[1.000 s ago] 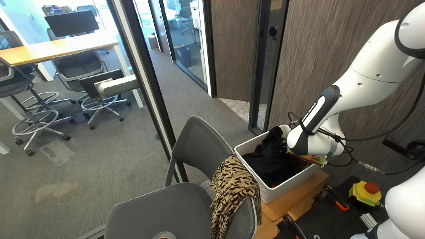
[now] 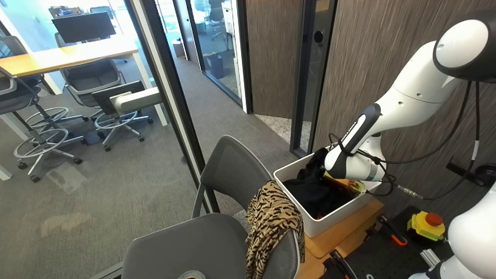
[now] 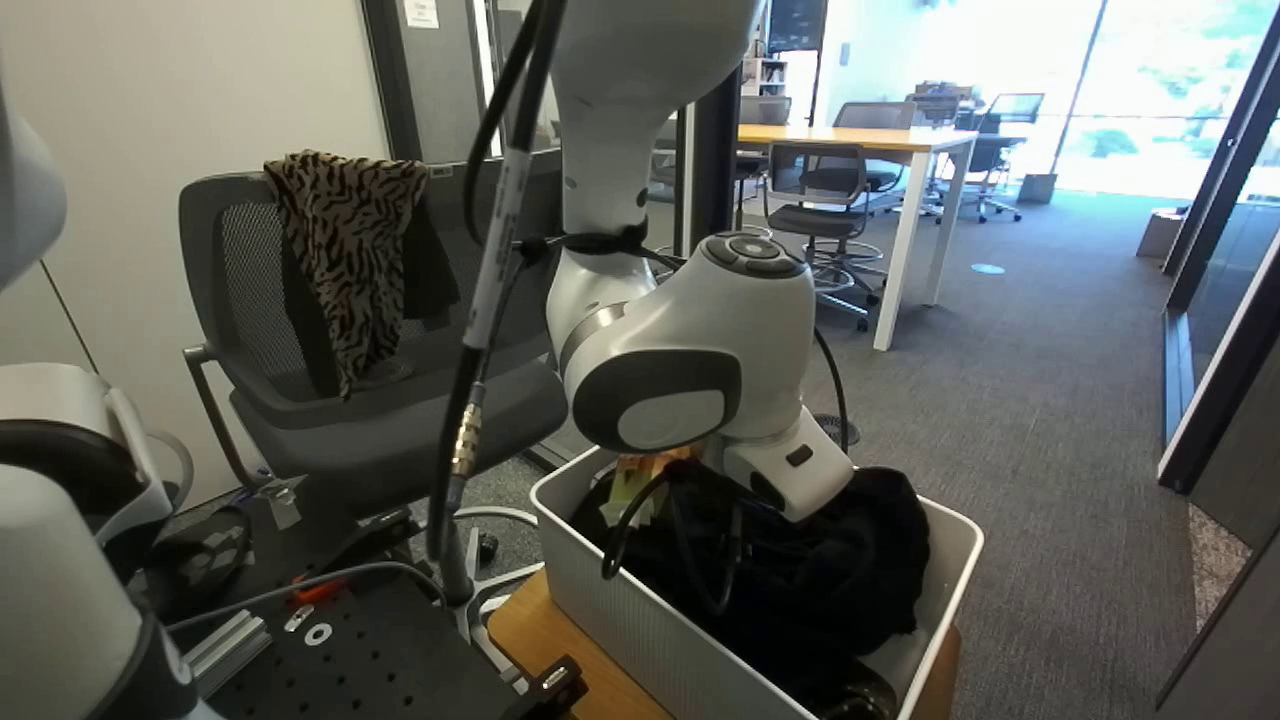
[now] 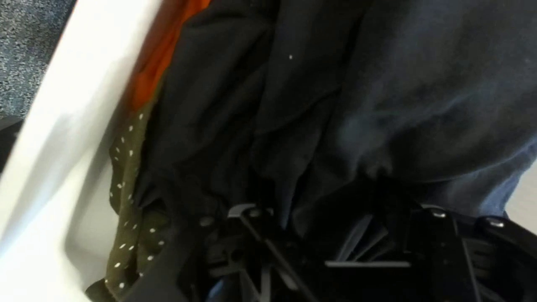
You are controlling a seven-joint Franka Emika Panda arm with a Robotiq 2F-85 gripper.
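Note:
Dark cloth (image 4: 312, 100) lies heaped and folded across most of the wrist view. At the lower edge of that view my gripper is down against the cloth, its two fingers apart with dark folds between them. No firm hold on the fabric shows, and shadow hides the fingertips' contact. The cloth fills much of a white bin (image 2: 321, 228), which my arm (image 2: 395, 111) reaches into. Beside the bin wall in the wrist view are an olive cloth with white dots (image 4: 131, 201) and an orange cloth (image 4: 151, 75).
A grey chair (image 2: 190, 248) with a tiger-striped cloth (image 2: 274, 218) over its back stands beside the bin. The bin rests on a wooden surface (image 2: 325, 244). Nearby is a black perforated board (image 3: 360, 666) with a yellow-and-red stop button (image 2: 427, 225). Cables (image 3: 474, 360) hang along the arm.
In exterior view 1 my arm and hand have shifted left, farther over the middle of the bin. The chair, the striped cloth and the bin have stayed put.

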